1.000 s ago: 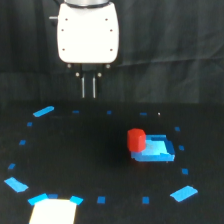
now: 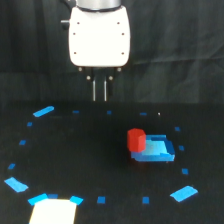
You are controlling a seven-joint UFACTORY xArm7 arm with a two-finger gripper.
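High over the dark table hangs my gripper (image 2: 100,88), pointing down. Its two thin fingers stand apart with a clear gap and nothing between them, so it is open. A red block (image 2: 136,141) is below and to its right, well out of contact with it. The block overlaps the left side of a small blue tray (image 2: 170,147), which has a lighter blue inside. Whether the block rests inside the tray or stands in front of its left wall, I cannot tell.
Blue tape strips (image 2: 183,193) and small blue marks lie across the black table. A pale, bright square (image 2: 53,212) is at the front left edge. The table's middle and left are clear, and a dark curtain (image 2: 170,50) hangs behind.
The arm and gripper have shifted a little to the right and slightly down. The red block and blue tray have not moved, and the fingers are still apart.
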